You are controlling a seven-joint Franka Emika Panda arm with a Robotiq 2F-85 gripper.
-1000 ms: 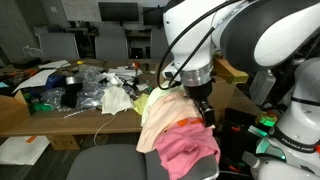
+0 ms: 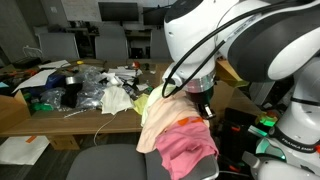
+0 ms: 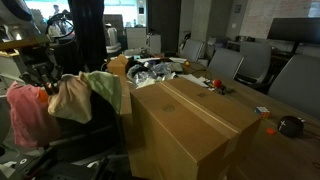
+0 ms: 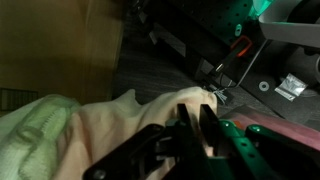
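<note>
A peach cloth hangs over the back of a chair, with a pink cloth to its right and a light green cloth on its other side. An orange patch shows at the top of the pink cloth. My gripper is down at the upper edge of the peach cloth in the wrist view. Its dark fingertips look only a little apart, and peach fabric lies right around them. Whether any fabric is pinched between them is too dark to tell. In exterior view 1 the gripper shows below the arm, at the top of the cloths.
A wooden table behind the chair carries plastic bags, a white cloth and other clutter. A large cardboard-coloured box or desk panel stands beside the cloths. Grey chairs line the far side.
Over the last second the arm has come down and slightly left, bringing the gripper in against the top of the cloths. The cloths look nearly unchanged.
</note>
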